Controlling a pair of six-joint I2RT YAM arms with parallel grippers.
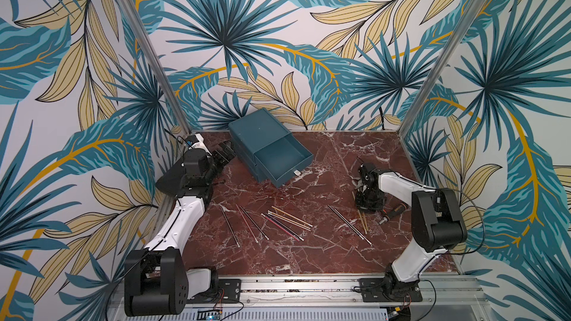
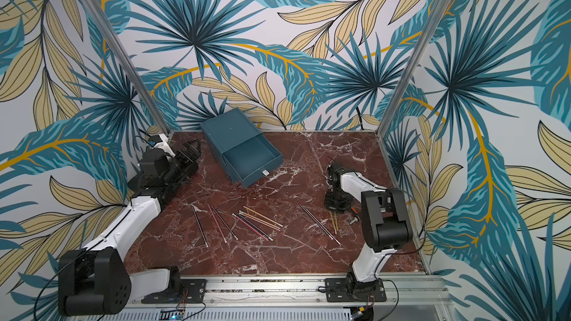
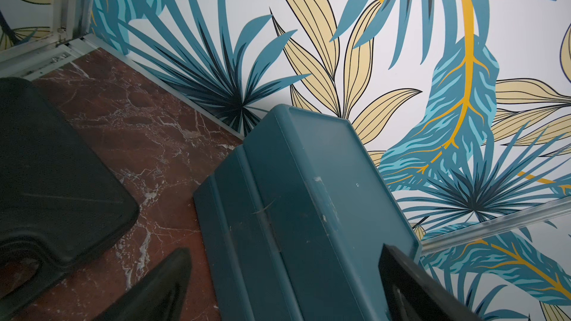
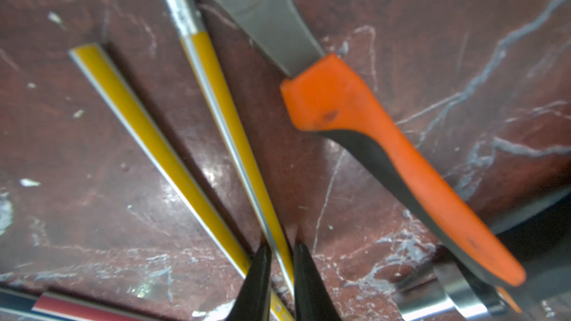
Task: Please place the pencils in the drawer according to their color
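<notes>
Several pencils, dark, red and yellow, lie across the red marble table in the top views, among them a group [image 1: 288, 223] at the centre. The teal drawer unit [image 1: 255, 130] stands at the back with one drawer [image 1: 282, 160] pulled out. My left gripper is open beside the unit's side, empty. My right gripper is low at the table, its fingertips close together, part open, around the lower part of a yellow pencil [image 4: 244, 160]; whether they grip it is unclear. A second yellow pencil [image 4: 154, 142] lies just left of it.
An orange-handled tool [image 4: 386, 160] lies right beside the right gripper, with metal pieces nearby. A black object [image 3: 59, 184] sits left of the drawer unit. Red and dark pencils [image 4: 77, 306] lie near the right gripper. The table's middle in front of the drawer has a group of pencils lying on it.
</notes>
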